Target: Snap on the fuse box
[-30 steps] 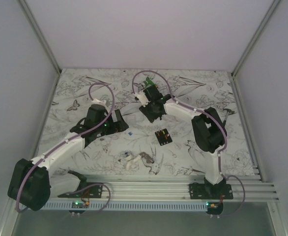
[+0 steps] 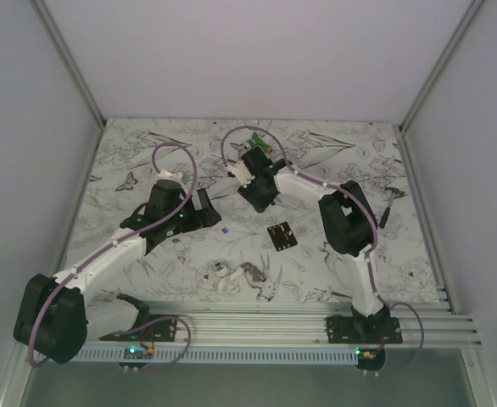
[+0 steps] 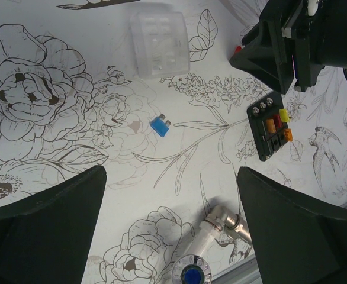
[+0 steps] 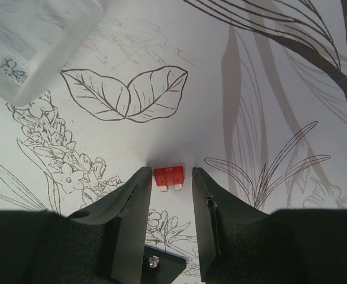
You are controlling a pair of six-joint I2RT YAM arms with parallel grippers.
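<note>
A small red fuse point(image 4: 169, 176) lies on the table, and my right gripper is low over it with a fingertip on either side, part open; whether they touch it I cannot tell. The black fuse box point(image 2: 282, 236) with coloured fuses is in front of that gripper; in the left wrist view it point(image 3: 261, 135) shows at the right. A blue fuse point(image 3: 160, 124) lies loose on the table. My left gripper stands open above the table at the left, nothing between its fingers.
A clear plastic container point(image 3: 160, 43) lies behind the blue fuse. Metal and plastic fittings point(image 3: 224, 225) lie near the front edge. A hammer point(image 2: 391, 203) is at the right. A green object point(image 2: 259, 142) is at the back.
The right arm has shifted slightly left in the top view over the last second. The left arm stands where it was.
</note>
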